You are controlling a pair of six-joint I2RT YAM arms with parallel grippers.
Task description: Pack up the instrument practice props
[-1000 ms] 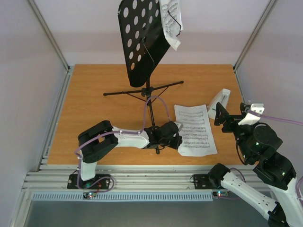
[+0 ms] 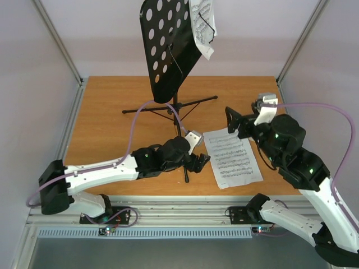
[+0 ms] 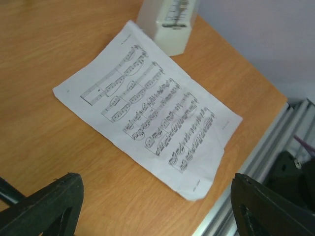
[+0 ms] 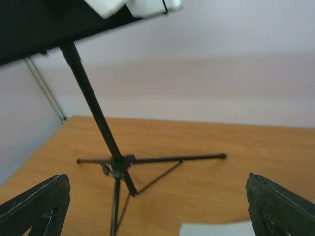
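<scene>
A loose sheet of music [image 2: 233,158] lies flat on the wooden table, and the left wrist view shows the same music sheet [image 3: 147,113] whole. Just left of it, raised above the table, my left gripper [image 2: 199,161] has its fingers [image 3: 59,201] apart with nothing between them. My right gripper [image 2: 234,120] is open and empty, above the far end of the sheet. A black music stand [image 2: 168,73] stands at the back with sheets [image 2: 203,28] clipped on its desk. The white metronome [image 3: 170,29] stands at the sheet's far edge; my right arm hides it from above.
The stand's tripod legs [image 4: 172,159] spread over the table [image 2: 106,129], one reaching forward under my left arm. Free table lies left of the stand. A metal rail [image 2: 168,203] runs along the front edge, and pale walls enclose the other sides.
The sheet has shifted slightly. My left gripper has lifted away from it, up and leftward. My right gripper has swung in leftward and farther back, covering the metronome.
</scene>
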